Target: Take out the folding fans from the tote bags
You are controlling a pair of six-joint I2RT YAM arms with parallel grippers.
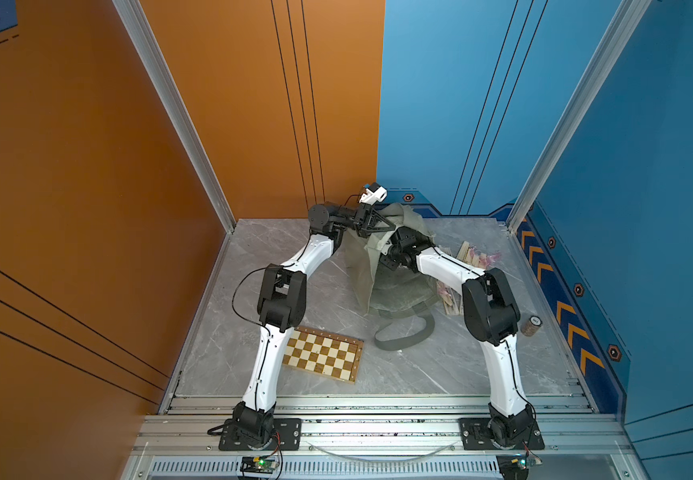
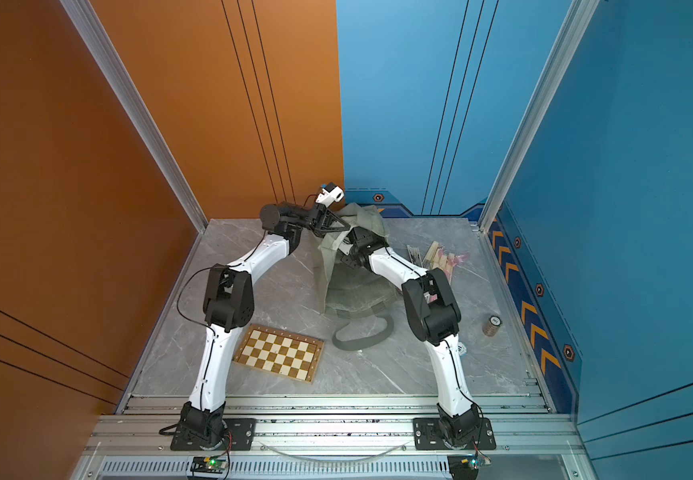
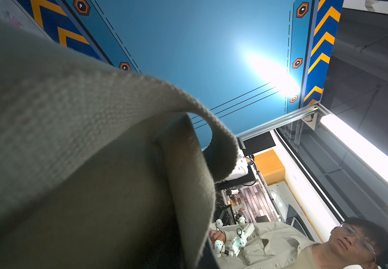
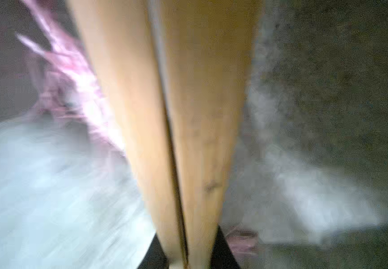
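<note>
A grey-green canvas tote bag stands at the back centre. My left gripper is shut at the bag's upper edge; the left wrist view shows mostly its strap and fabric. My right gripper is inside or at the mouth of the bag, shut on a wooden folding fan with pink tassels beside it, blurred in the right wrist view. In the top views the held fan is hidden by bag and arm.
Several fans lie right of the bag. A checkered board lies at the front left, a small can at the right. The left table area is clear except for the checkered board. A person appears in the left wrist view.
</note>
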